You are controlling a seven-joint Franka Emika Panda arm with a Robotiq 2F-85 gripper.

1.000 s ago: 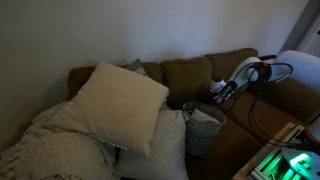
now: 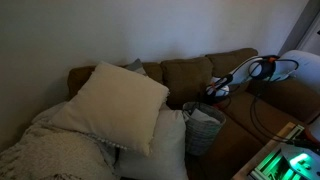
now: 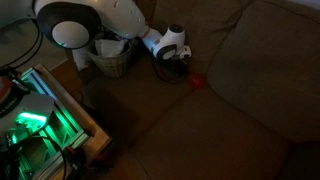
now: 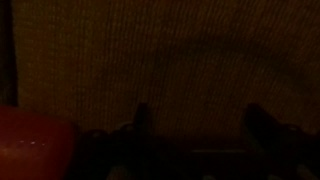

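Note:
My gripper is open over the brown ribbed couch fabric [image 4: 190, 60], its two dark fingers well apart with nothing visible between them. To the left in the wrist view, outside the fingers, lies a smooth red object [image 4: 32, 145], partly cut off by the frame. From the second exterior view, the same red thing [image 3: 196, 81] appears on the couch seat close beside the gripper [image 3: 181, 70], near the backrest. In the first exterior view the gripper [image 2: 213, 98] reaches low behind the basket, and its fingertips are hard to make out.
A woven basket [image 2: 203, 137] with pale cloth [image 3: 108, 47] inside stands on the couch beside the arm. Large cream pillows [image 2: 115, 105] and a blanket [image 2: 55, 155] fill the left end. The couch seat [image 3: 200, 135] toward the front is clear. Lighting is dim.
My gripper has shifted slightly leftward and lower in the first exterior view, toward the seat behind the basket. The basket and pillows have stayed put.

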